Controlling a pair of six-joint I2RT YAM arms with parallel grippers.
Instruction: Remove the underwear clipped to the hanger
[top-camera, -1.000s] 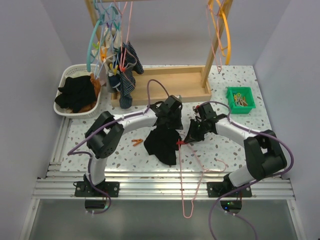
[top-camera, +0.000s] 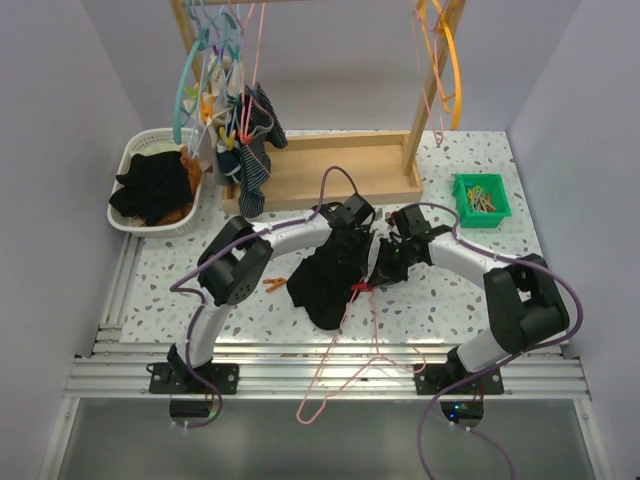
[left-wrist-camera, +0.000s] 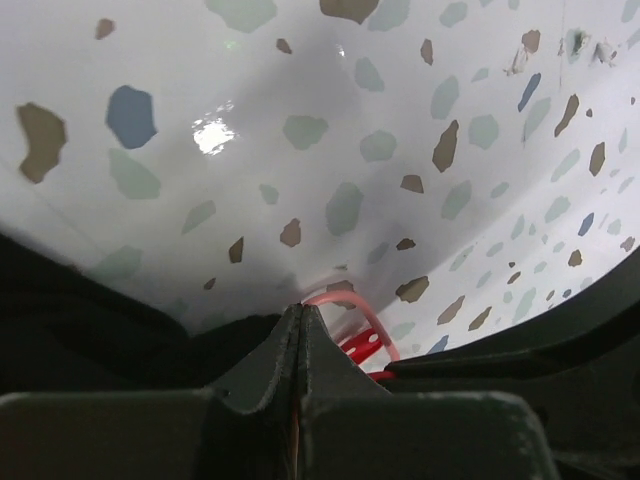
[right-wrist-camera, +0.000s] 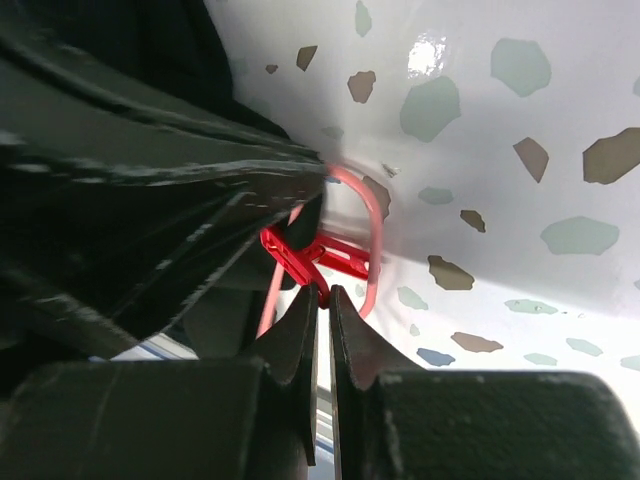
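Note:
Black underwear (top-camera: 322, 288) lies spread on the speckled table, also showing as dark cloth (left-wrist-camera: 80, 335) in the left wrist view. The pink hanger (top-camera: 331, 394) extends from beside the cloth over the table's front edge. One red clip shows in the right wrist view; my right gripper is shut on it. My left gripper is shut close by, its tips at the pink hanger loop (left-wrist-camera: 361, 306); whether the thin wire is between them is unclear. Where the clip meets the cloth is hidden.
An orange clip (top-camera: 275, 285) lies left of the underwear. A white basket (top-camera: 176, 229) with clothes stands at the back left; a green box (top-camera: 495, 218) of clips stands at the right. A wooden rack (top-camera: 415, 135) with hangers rises behind.
My left gripper has come forward and right, close to the right one. The hanger's front end has swung left, and the red clip has tilted. The underwear has barely moved.

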